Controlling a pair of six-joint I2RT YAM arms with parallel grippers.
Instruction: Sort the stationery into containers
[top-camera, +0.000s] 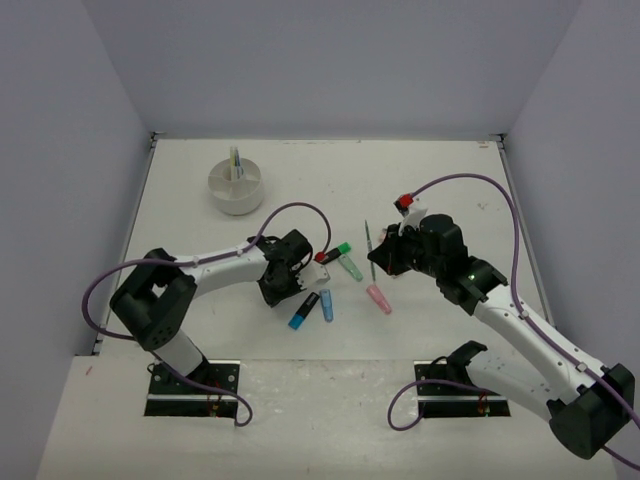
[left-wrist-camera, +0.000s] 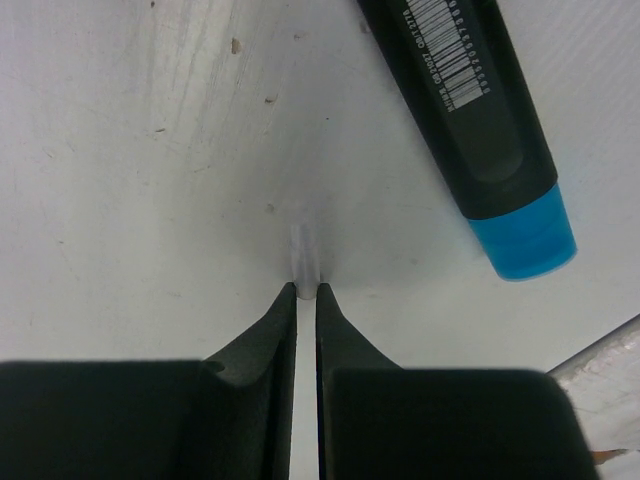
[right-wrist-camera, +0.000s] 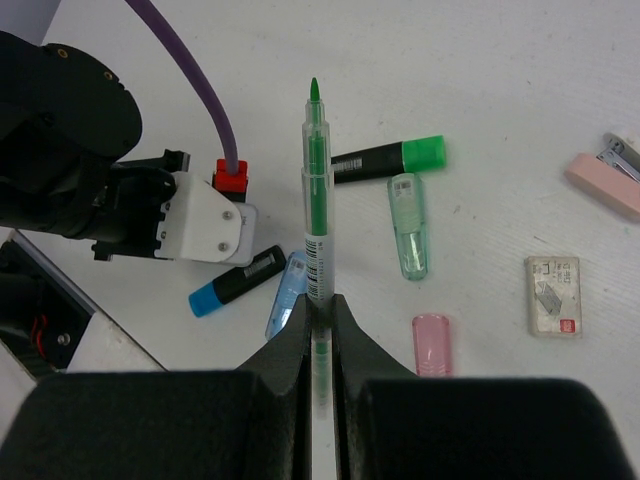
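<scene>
A slim green pen (right-wrist-camera: 317, 190) stands out from my right gripper, which is shut on its lower part. In the top view that pen (top-camera: 369, 245) hangs over the table right of centre. Low at the table, my left gripper is nearly closed around a small pale translucent piece (left-wrist-camera: 305, 255); its far end is hard to make out. Right of it lies a black marker with a blue cap (left-wrist-camera: 525, 235). A black marker with a green cap (right-wrist-camera: 425, 153), a green tube (right-wrist-camera: 409, 225), a blue tube (right-wrist-camera: 288, 292) and a pink tube (right-wrist-camera: 432, 345) lie loose.
A round white container (top-camera: 236, 205) holding several upright pens (top-camera: 236, 165) stands at the back left. To the right lie a pale block (right-wrist-camera: 554, 295) and a pink stapler-like item (right-wrist-camera: 603, 185). The table's back right is clear.
</scene>
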